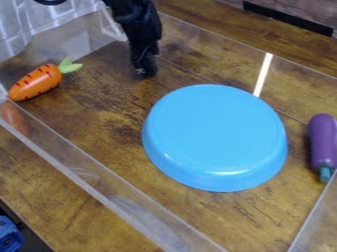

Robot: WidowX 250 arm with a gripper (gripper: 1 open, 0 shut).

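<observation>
The black gripper (pixel 142 65) hangs low over the back-left of the wooden surface, above and right of an orange toy carrot (pixel 34 85). Whether its fingers are open or shut is hard to make out. A large upturned light-blue dish or bowl (pixel 215 138) lies in the middle right. A purple toy eggplant (pixel 324 143) lies at the right edge.
Clear plastic walls border the wooden surface. A white strip (pixel 263 74) is at the back right. A blue object (pixel 7 236) sits outside at the lower left. The front left and centre back of the surface are free.
</observation>
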